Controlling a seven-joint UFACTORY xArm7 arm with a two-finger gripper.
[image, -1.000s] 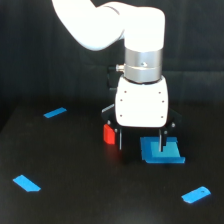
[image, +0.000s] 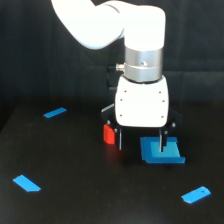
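The white arm reaches down from the top of the camera view. At its end my gripper (image: 141, 140) points downward, its two dark fingers well apart, and nothing shows between them. A small red object (image: 108, 134) is partly hidden beside the finger on the image's left. Near the other finger a blue square (image: 155, 157) lies on the dark table, with a lighter blue patch in its middle. How high the fingertips are above the table is hard to judge.
Short blue strips mark the table: one at the back left (image: 55, 112), one at the front left (image: 26, 183) and one at the front right (image: 196, 195). The dark table (image: 100, 190) is clear at the front and left.
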